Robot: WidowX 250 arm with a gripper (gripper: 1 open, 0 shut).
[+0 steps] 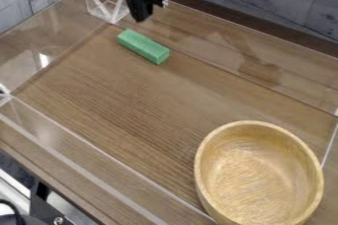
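Observation:
My gripper [138, 2] is at the top of the view, dark and small, above and behind a green block [142, 46] that lies on the wooden surface. Whether its fingers are open or shut is too small to tell. A crumpled clear or white object [106, 5] is at the upper left, just left of the gripper.
A large tan round bowl [259, 184] sits at the lower right. The middle of the wooden surface is clear. The surface's edge runs along the lower left, with dark floor beyond.

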